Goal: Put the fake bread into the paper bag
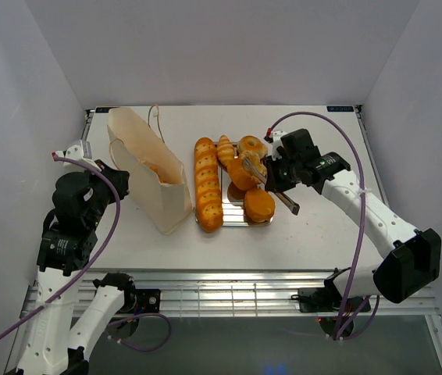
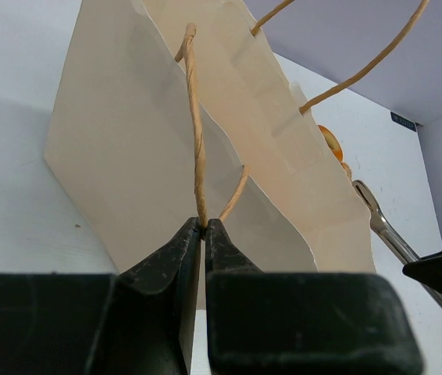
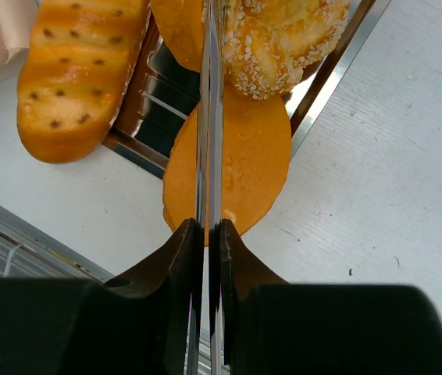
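Observation:
The open paper bag (image 1: 155, 183) stands tilted at left of centre, with something orange visible inside. My left gripper is shut on its twisted paper handle (image 2: 197, 148). My right gripper is shut on metal tongs (image 1: 287, 203), whose arms lie close together. At the tongs' far end is a sesame-topped bread (image 3: 283, 47), above the rack; the tips are hidden, so their grip on it cannot be seen fully. A long loaf (image 1: 208, 187), a small striped roll (image 1: 226, 150), a ring-shaped bread (image 1: 252, 145) and a round bun (image 1: 259, 205) lie around it.
A metal rack (image 1: 237, 211) shows beneath the breads. White table (image 1: 322, 234) is clear in front and at the right. Along the front edge runs a metal rail (image 1: 229, 289), and grey walls enclose the sides and back.

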